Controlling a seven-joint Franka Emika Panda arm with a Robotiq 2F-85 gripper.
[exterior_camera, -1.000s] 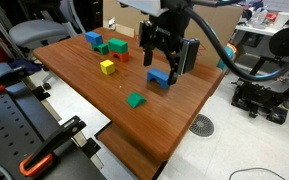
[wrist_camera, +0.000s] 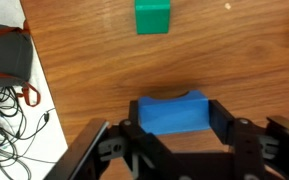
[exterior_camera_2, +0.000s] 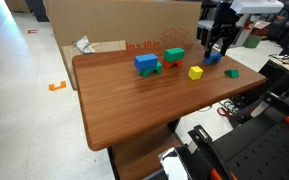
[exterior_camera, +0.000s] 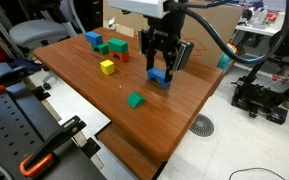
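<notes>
A blue block [wrist_camera: 174,114] with a notch in one long side lies across the wrist view, a finger at each end of it. My gripper is shut on this block. From exterior view 1, the gripper [exterior_camera: 164,68] reaches down over the blue block [exterior_camera: 159,77], near the far right part of the wooden table; its fingers partly cover the block. Whether the block touches the tabletop is hard to tell. In exterior view 2 the gripper [exterior_camera_2: 213,52] and block are small at the table's right end.
A green block [exterior_camera: 135,100] lies nearer the front edge. Farther left are a yellow block [exterior_camera: 107,67], a green block atop red [exterior_camera: 119,47], and a blue block [exterior_camera: 93,38] by green pieces. In exterior view 2 the table's [exterior_camera_2: 114,100] left end is bare.
My gripper has come down from above the blue block, and its fingers have closed around the block's ends. The other blocks have stayed put.
</notes>
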